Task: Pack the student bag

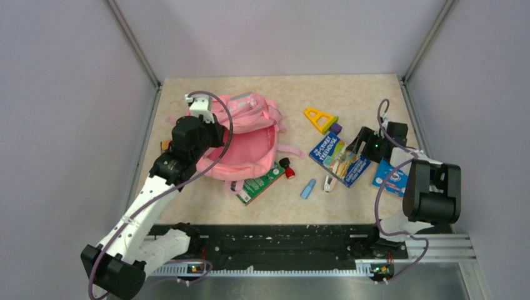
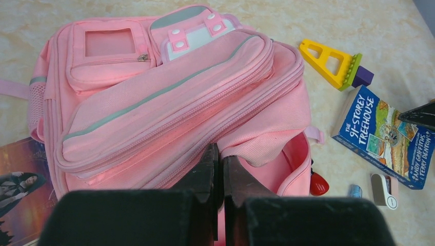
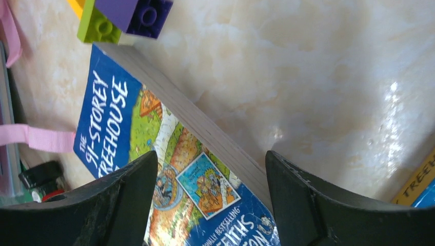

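Note:
A pink bag [image 1: 244,165] lies with its front compartment gaping. My left gripper is shut at the upper edge of that opening, pink fabric at its tips; whether it pinches it is unclear. The blue "91-Storey Treehouse" book [image 1: 331,150] lies right of the bag. My right gripper stands part open over that book's right end, the fingers on either side of its cover and page edge in the right wrist view; contact cannot be told.
Yellow toy [image 1: 319,119] and purple block [image 1: 335,128] lie behind the book; blue tube [image 1: 308,189], white item [image 1: 329,183] and red item [image 1: 289,172] in front. Green book [image 1: 256,187] is by the bag, another blue book [image 1: 390,181] at right.

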